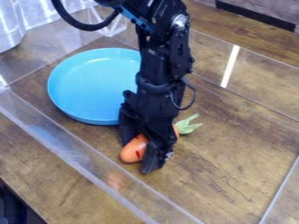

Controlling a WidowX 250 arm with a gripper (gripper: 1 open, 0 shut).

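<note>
An orange toy carrot [133,150] with pale green leaves [188,122] lies on the wooden surface. My black gripper [146,148] is lowered over its middle, open, with fingers on either side of the carrot; whether they touch it is hard to tell. The gripper hides much of the carrot's body.
A blue plate [82,87] lies behind and left of the carrot, partly hidden by my arm. A clear plastic strip or edge runs along the left. The wooden surface [233,149] to the right is clear.
</note>
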